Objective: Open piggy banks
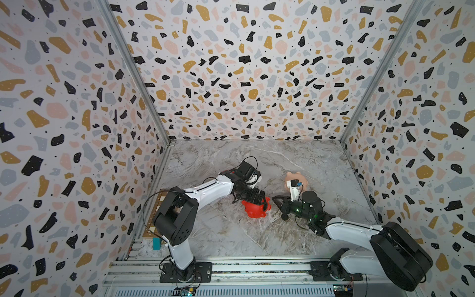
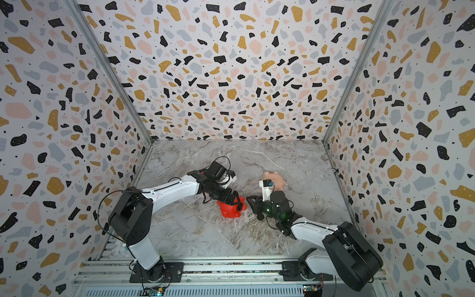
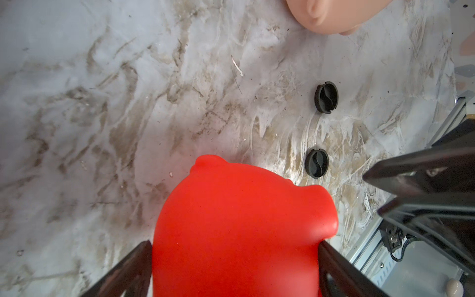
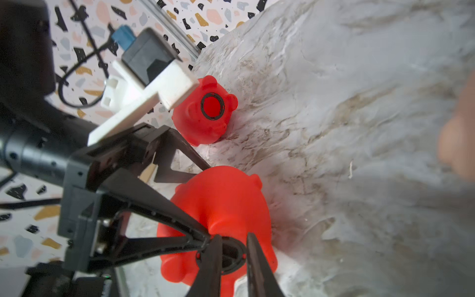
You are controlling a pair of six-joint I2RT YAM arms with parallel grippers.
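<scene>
A red piggy bank (image 3: 237,227) sits between both arms, with a black plug (image 4: 232,255) in its underside facing my right gripper. My left gripper spans the bank's body, a finger at either side; whether it touches is unclear. My right gripper is part open at the plug, its fingertips close together, nothing clearly between them. Another red bank (image 4: 195,118) shows an empty black-rimmed hole in the right wrist view. A pink piggy bank (image 1: 296,180) stands behind my right gripper.
Two loose black plugs (image 3: 316,163) lie on the marble table near the right. The back of the table (image 2: 237,153) is clear. A wooden board lies at the left edge in the top left view, partly behind the left arm.
</scene>
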